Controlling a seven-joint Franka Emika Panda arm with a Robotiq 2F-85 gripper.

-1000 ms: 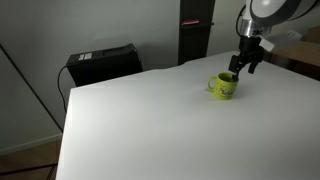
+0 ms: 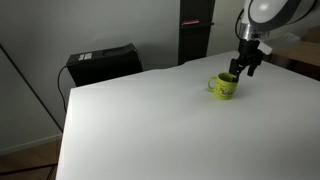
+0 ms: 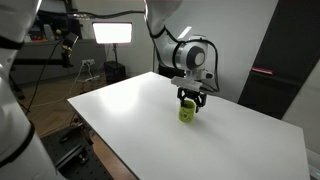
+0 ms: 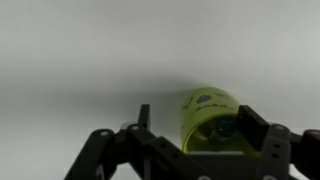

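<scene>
A yellow-green mug (image 2: 222, 89) stands upright on the white table, its handle (image 2: 211, 84) turned to the left in exterior view 1. Dark print shows on its outer wall. My gripper (image 2: 244, 70) is open and hangs just over the mug's rim, pointing down. In the wrist view the mug (image 4: 191, 118) sits between and below the spread fingers, off toward the right one. That right finger (image 4: 250, 122) overlaps the mug's opening, while the left finger (image 4: 144, 117) is over bare table. Whether either finger touches the mug cannot be told.
A black box-shaped device (image 2: 104, 65) with a cable stands at the table's far left edge in exterior view 1. A dark panel (image 3: 276, 82) rises behind the table in exterior view 2. Most of the white tabletop (image 2: 150, 120) is clear.
</scene>
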